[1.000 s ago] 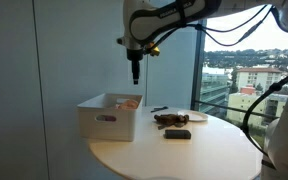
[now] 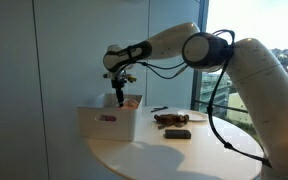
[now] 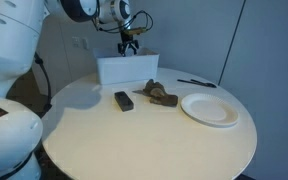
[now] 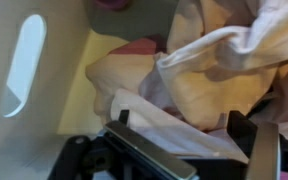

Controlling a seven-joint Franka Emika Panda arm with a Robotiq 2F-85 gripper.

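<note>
My gripper stands open inside the white box, its fingers pointing down. Beneath it in the wrist view lies a crumpled pale pinkish cloth, which fills much of the box. Nothing can be made out held between the fingers. Whether the fingertips touch the cloth I cannot tell. Something dark red shows at the top edge of the wrist view. In the second exterior view the box wall hides the fingertips.
On the round white table lie a black block, a crumpled brown item, a white plate and dark thin utensils. The table's front is clear. The box's walls stand close around my gripper.
From above the table my gripper has moved left and down, and it now reaches into the white box. The things on the table have stayed in place.
</note>
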